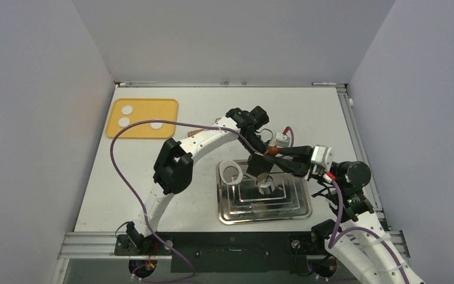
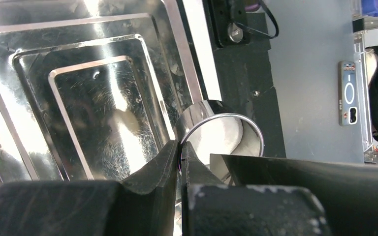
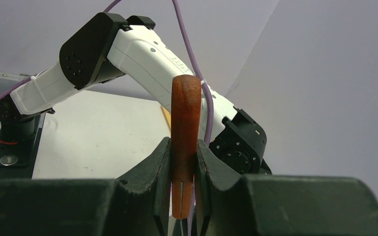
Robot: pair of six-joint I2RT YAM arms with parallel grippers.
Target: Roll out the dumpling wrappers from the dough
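Observation:
Above the steel tray (image 1: pixel 236 211), a metal ring cutter (image 2: pixel 197 113) with pale dough inside hangs by its thin rim. My left gripper is shut on that rim; in the top view the cutter (image 1: pixel 265 184) appears tilted. My right gripper is shut on a brown wooden handle (image 3: pixel 186 105), which belongs to a scraper. The scraper's dark flat blade (image 1: pixel 260 165) is over the tray in the top view. From the left wrist, the blade (image 2: pixel 295 169) comes in from the right, its end overlapping the cutter's opening. Whether blade and dough touch, I cannot tell.
A yellow board (image 1: pixel 148 131) at the back left bears a few white wrappers (image 1: pixel 127 110). A white ring (image 1: pixel 230 173) sits at the tray's left side. Part of a rolling pin (image 1: pixel 195 132) shows behind the left arm. The table's left front is clear.

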